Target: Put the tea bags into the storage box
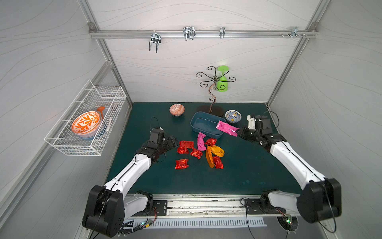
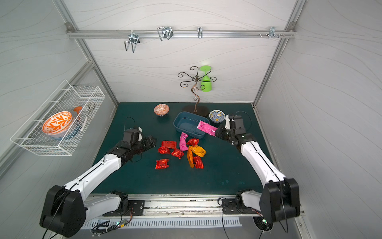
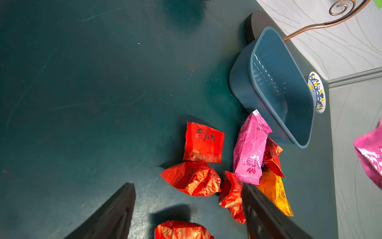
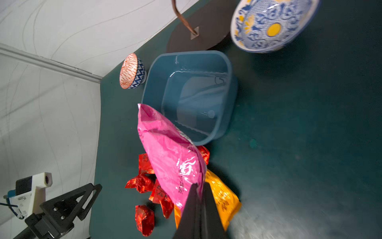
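A pink tea bag [image 4: 171, 151] is pinched at one end by my right gripper, which is shut on it. Held above the table, its free end reaches over the near right rim of the empty blue storage box [image 1: 197, 126]. A second pink tea bag [image 3: 251, 149] lies against the box's near side. Red tea bags [image 3: 203, 142] and orange tea bags [image 1: 216, 151] lie in front of the box. My left gripper stands open above the red bags, nothing between its fingers; one red bag [image 1: 181, 163] lies apart, nearer the front.
Behind the box stands a curled metal stand [image 1: 212, 101] with a green glass [image 1: 222, 79] on it. A patterned blue bowl [image 4: 274, 27] is at its right, an orange patterned bowl [image 1: 177, 110] at its left. The front table is otherwise clear.
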